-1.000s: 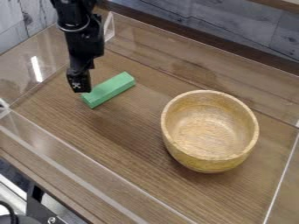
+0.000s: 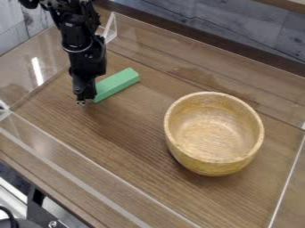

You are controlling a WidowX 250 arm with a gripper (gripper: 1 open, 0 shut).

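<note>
The black gripper (image 2: 86, 98) reaches down from the top left and is low over the table, its fingertips at the left end of a green block (image 2: 117, 83). It looks shut; whether anything is between its fingers is hard to see, and the block lies on the wood beside it.
A large round tan bowl (image 2: 213, 130) stands on the right. The wooden table (image 2: 119, 169) is clear in front and between block and bowl. A backboard runs along the top right, and cables lie at the lower left.
The gripper has moved down and a little right to the green block's left end, and its fingers have come together. The block looks little changed in place.
</note>
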